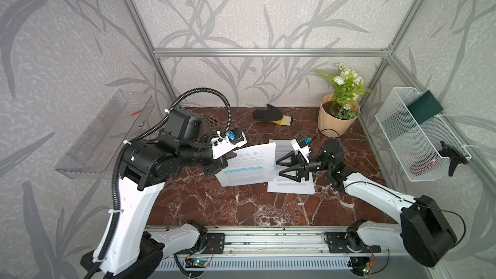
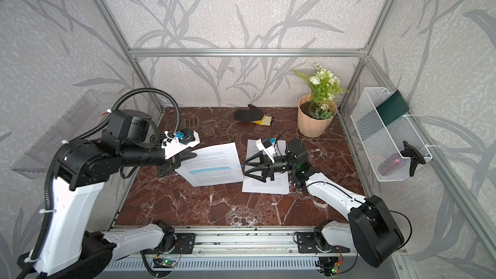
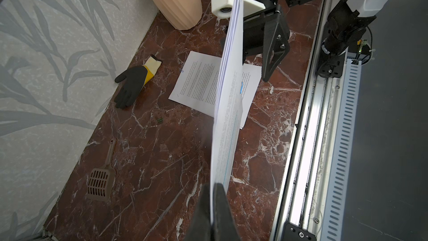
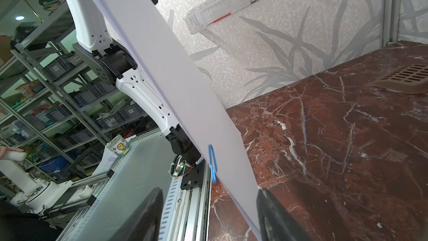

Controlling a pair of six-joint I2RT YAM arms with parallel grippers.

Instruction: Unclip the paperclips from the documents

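Observation:
My left gripper is shut on a document (image 1: 248, 164), a thin stack of printed sheets with a blue-highlighted passage, held up off the table. A blue paperclip (image 4: 213, 163) sits on the edge of this stack facing my right gripper (image 1: 279, 169). The right gripper is open, nothing gripped, its fingers (image 4: 276, 216) spread close to that edge; in the right wrist view the clip appears ahead, between the two fingers. Another document (image 3: 198, 80) lies flat on the table, partly under the right gripper, with a small blue clip (image 3: 182, 70) at its edge.
At the back lie a black-and-yellow glove (image 1: 271, 115) and a brown slotted scoop (image 3: 100, 182). A potted plant (image 1: 338, 113) stands back right. A clear bin (image 1: 103, 139) hangs left, a white mesh basket (image 1: 400, 124) right. The table's front is bare.

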